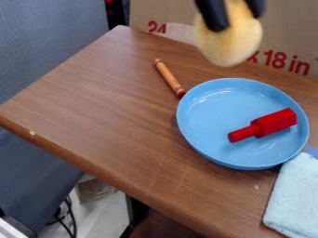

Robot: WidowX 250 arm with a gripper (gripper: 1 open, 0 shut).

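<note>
My black gripper (228, 11) is at the top of the view, high above the table's far right, holding a blurred pale yellow object (228, 42) between its fingers. Below it a light blue plate (211, 125) carries a red cylindrical object with a narrower end (269, 125). An orange stick, like a carrot or crayon (170, 78), lies on the wood left of the plate.
The left and middle of the wooden table (106, 112) are clear. A light blue cloth (296, 200) lies at the lower right edge. A cardboard box (284, 37) stands behind the table.
</note>
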